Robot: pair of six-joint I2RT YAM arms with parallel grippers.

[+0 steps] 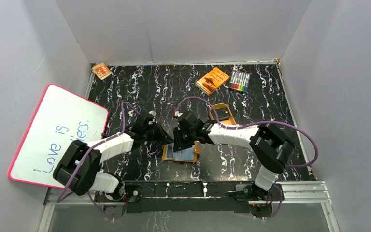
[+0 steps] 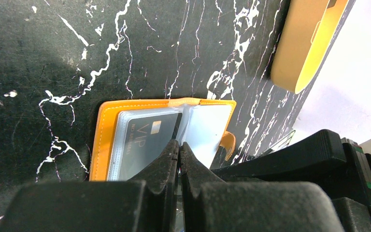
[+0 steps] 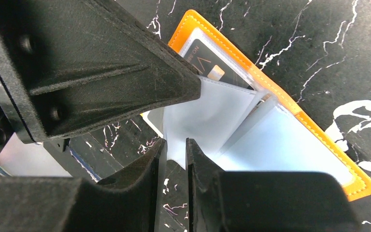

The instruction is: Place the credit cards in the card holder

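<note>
The orange-edged card holder (image 1: 180,160) lies open on the table below both grippers. A grey VIP card (image 2: 147,140) lies in its left side under a clear sleeve. One clear sleeve page stands lifted off the holder, seen nearly edge-on in the left wrist view. My left gripper is shut on this page's edge. Close by, my right gripper stands slightly open, with a narrow gap between its fingertips and the page just beyond them. No card shows between its fingers. A dark card (image 1: 221,114) lies in the tan box.
The tan box (image 1: 231,120) is behind the right forearm. An orange book (image 1: 212,80) and a marker set (image 1: 239,81) lie at the back right. A whiteboard (image 1: 58,135) is at left. The back middle of the table is clear.
</note>
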